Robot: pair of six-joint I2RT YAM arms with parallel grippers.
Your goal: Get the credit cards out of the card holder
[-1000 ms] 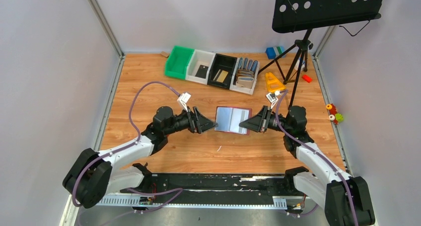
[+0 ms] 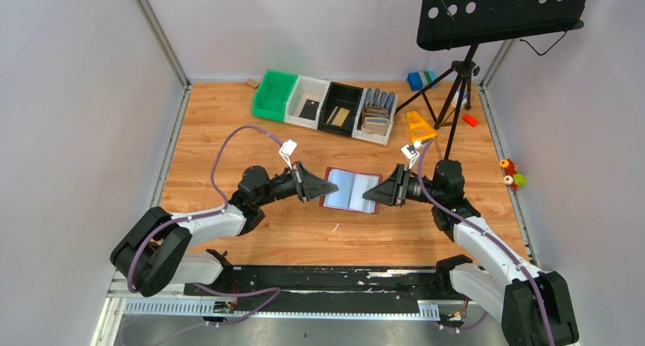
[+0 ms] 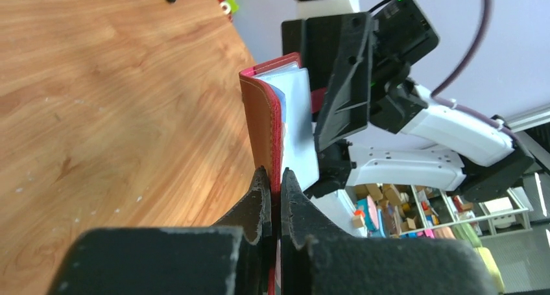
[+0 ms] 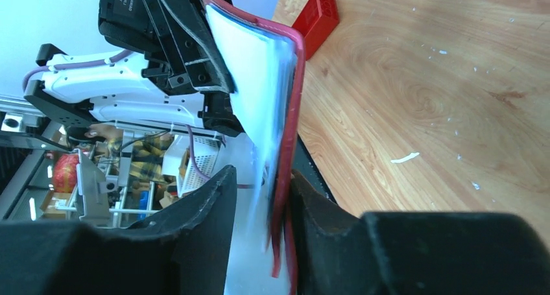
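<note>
An open card holder with red cover and pale sleeves is held up between the two grippers above the table. My left gripper is shut on its edge; in the left wrist view the red stitched edge runs down between the fingertips. My right gripper is at the other side, part open around the holder's red edge and sleeves, which are blurred there. Whether any cards are in the sleeves I cannot tell.
A row of bins stands at the back, with a music stand, a yellow tool and a red block at the right. The table's front half is mostly clear.
My left gripper moved right to the holder's edge over the last second. My right gripper shifted slightly left, and the holder moved left and tilted slightly.
</note>
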